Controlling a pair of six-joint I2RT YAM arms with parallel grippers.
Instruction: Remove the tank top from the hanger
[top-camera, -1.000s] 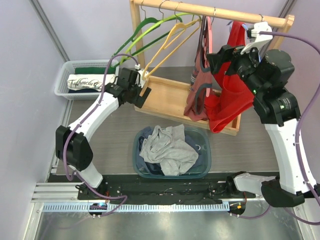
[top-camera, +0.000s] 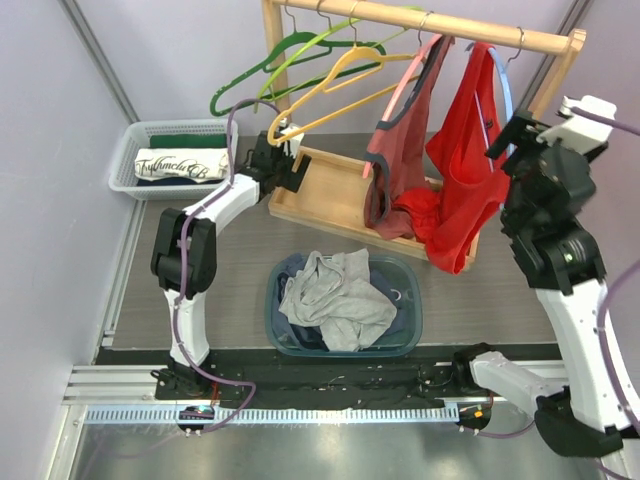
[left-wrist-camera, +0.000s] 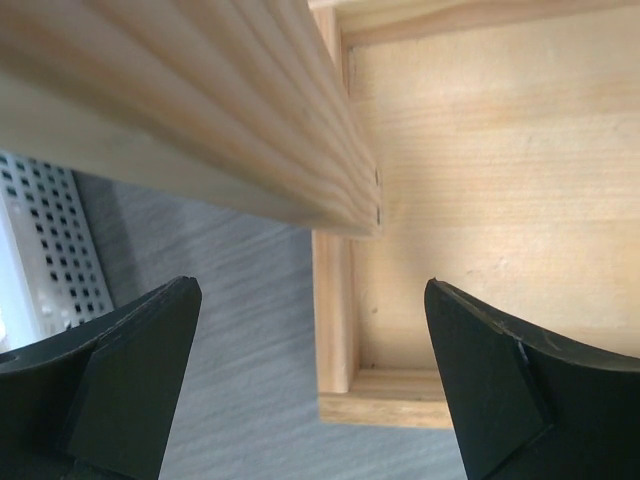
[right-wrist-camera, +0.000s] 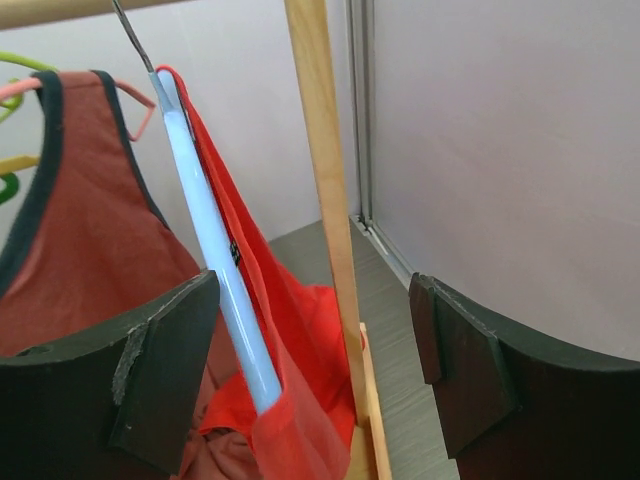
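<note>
A red tank top (top-camera: 462, 180) hangs on a light blue hanger (right-wrist-camera: 225, 270) at the right end of the rail. Beside it a brown, dark-trimmed tank top (right-wrist-camera: 95, 230) hangs on a pink hanger (top-camera: 412, 70). My right gripper is apart and open at the light blue hanger's side, its left finger just in front of the hanger and red cloth. My left gripper stands open at the rack's left post, over the edge of the wooden tray (left-wrist-camera: 490, 200), with nothing between its fingers.
Empty green and yellow hangers (top-camera: 350, 95) hang on the left of the rail (top-camera: 390, 15). A white basket (top-camera: 125, 175) with rolled cloth stands at the left. A teal tub (top-camera: 410, 330) with grey clothing sits in front of the rack.
The right arm swung out to the right, away from the red tank top. The hangers and garments have swayed. The left arm has shifted toward the back and slightly right.
</note>
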